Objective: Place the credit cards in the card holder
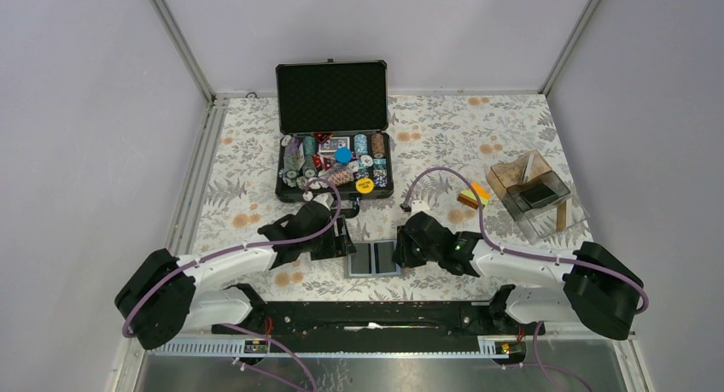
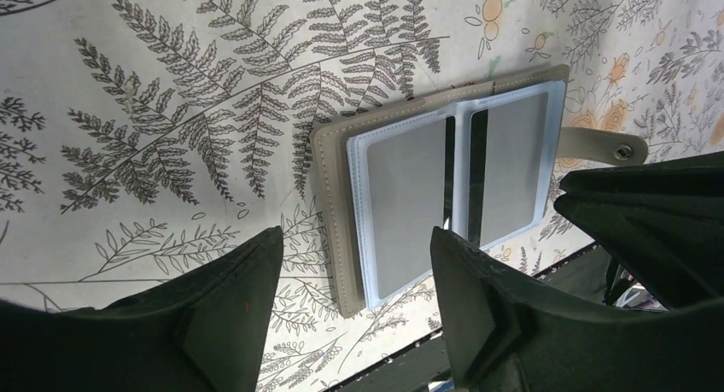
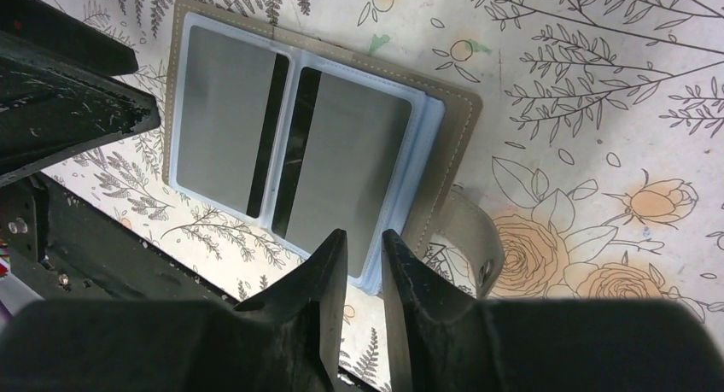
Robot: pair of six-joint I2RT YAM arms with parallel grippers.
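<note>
The card holder lies open on the table, with clear sleeves and a strap at one side; in the right wrist view its sleeves (image 3: 341, 161) look grey. My left gripper is over the holder's left side, fingers parted with nothing between them. My right gripper is at the holder's right edge, fingertips a little apart, nothing visible between them. Small coloured cards (image 1: 474, 195) lie to the right on the table.
An open black case (image 1: 333, 97) of poker chips stands at the back. A clear box (image 1: 534, 200) sits at the far right. Table space is clear at the far left side.
</note>
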